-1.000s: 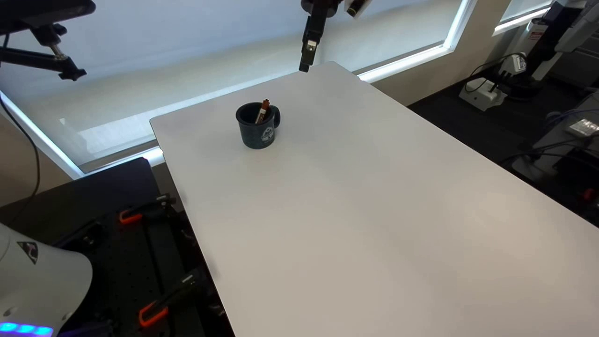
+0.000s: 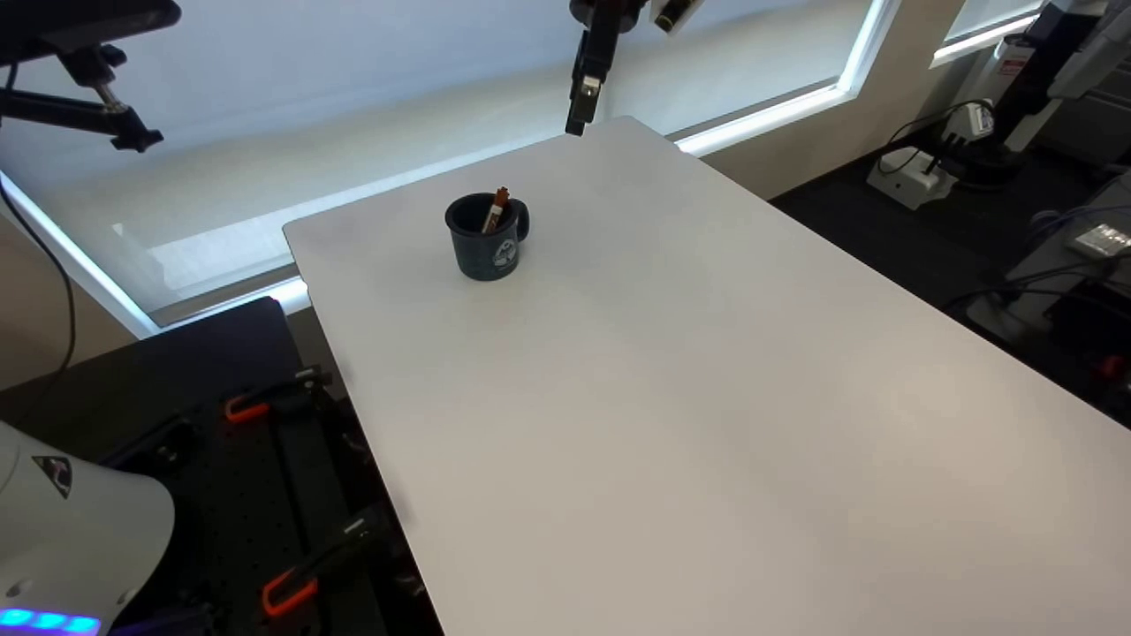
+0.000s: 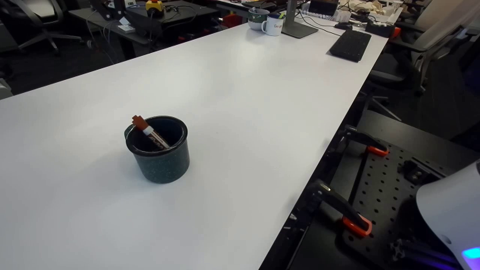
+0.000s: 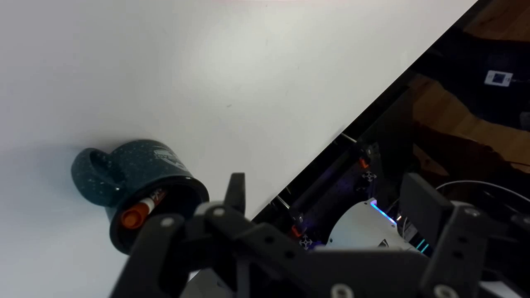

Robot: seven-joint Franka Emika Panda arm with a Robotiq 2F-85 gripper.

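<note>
A dark green speckled mug (image 2: 484,254) stands upright on the white table, near its far left corner in exterior view 1. Inside it leans a marker (image 3: 153,134) with a brown-orange cap poking above the rim. High over the table's far edge, my gripper (image 2: 580,111) is partly cut off by the top of exterior view 1, well apart from the mug. The wrist view has my gripper open, its two fingers wide apart and nothing held between them. There the mug (image 4: 144,161) lies to the left of the fingers.
Most of the white table (image 2: 689,424) is bare. At its other end are a white mug (image 3: 273,26), a green bowl-like cup (image 3: 258,18) and a black keyboard (image 3: 351,45). Orange-handled clamps (image 3: 356,225) line the edge by the robot base.
</note>
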